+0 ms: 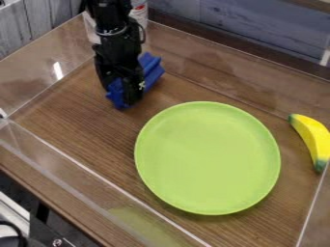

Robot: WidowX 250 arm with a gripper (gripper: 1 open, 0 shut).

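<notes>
My black gripper (120, 72) is at the upper left of the camera view, lowered over a blue object (149, 70) that looks like a block or brush, partly hidden behind it. The fingers are around or against the blue object; their grip is hard to read from the dark shape. A round green plate (206, 157) lies in the lower middle. A yellow toy banana (312, 142) lies at the right edge.
The wooden tray floor (219, 82) is clear behind the plate. Clear walls bound it at left, front and right. A white container (137, 12) stands behind the arm at the top.
</notes>
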